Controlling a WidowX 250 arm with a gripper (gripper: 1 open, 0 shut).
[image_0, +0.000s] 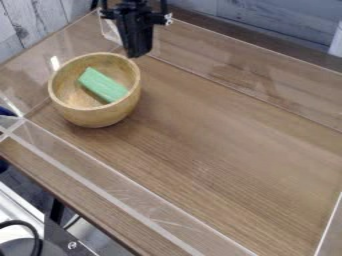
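Observation:
A light wooden bowl (94, 90) stands on the wooden table at the left, with a mint-green block (103, 86) lying inside it. My dark gripper (138, 47) is at the top of the view, above and behind the bowl's back right, apart from the block. Its fingers are small and dark, and I cannot tell whether they are open or shut.
The table (227, 150) is clear to the right and in front of the bowl. White panels border the back. A black cable (20, 230) lies at the lower left corner.

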